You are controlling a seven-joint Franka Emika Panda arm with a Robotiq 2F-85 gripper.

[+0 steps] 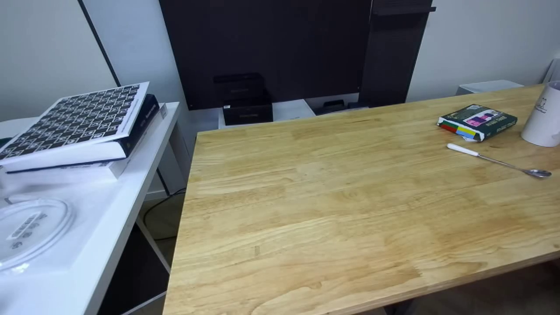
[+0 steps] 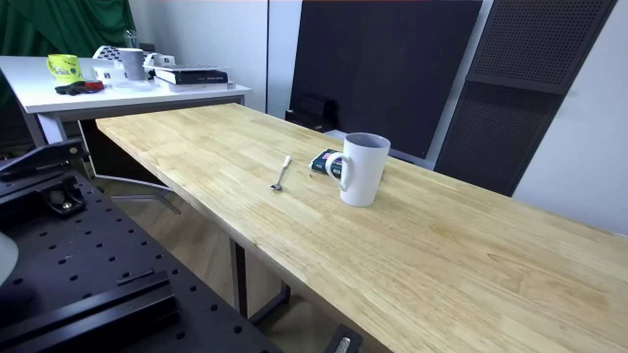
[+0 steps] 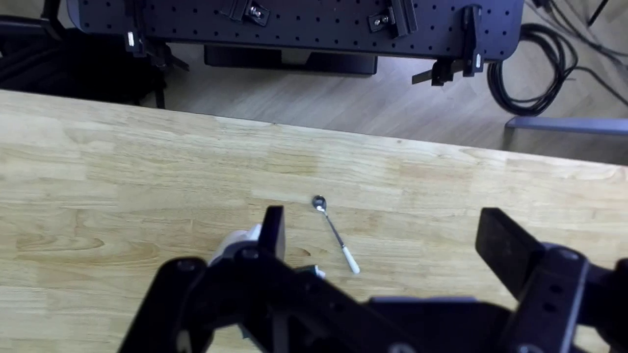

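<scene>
My gripper stands open high above the wooden table in the wrist view, its black fingers wide apart with nothing held. Below, between the fingers in that view, lies a spoon (image 3: 336, 230) with a white handle and metal bowl. A white mug (image 2: 366, 170) stands upright on the table, its handle toward the spoon in exterior view 2. Behind the mug sits a small dark green box (image 1: 477, 121) with coloured edges. The left finger hides most of the mug and box in the wrist view. Neither exterior view shows the gripper.
The wooden table (image 1: 315, 210) is bare over a wide area on both sides of these objects. A white side table (image 2: 47, 97) beyond its far end carries books (image 2: 191, 77), a yellow mug (image 2: 65, 68) and other items. A black perforated base (image 3: 282, 23) lies across a floor gap.
</scene>
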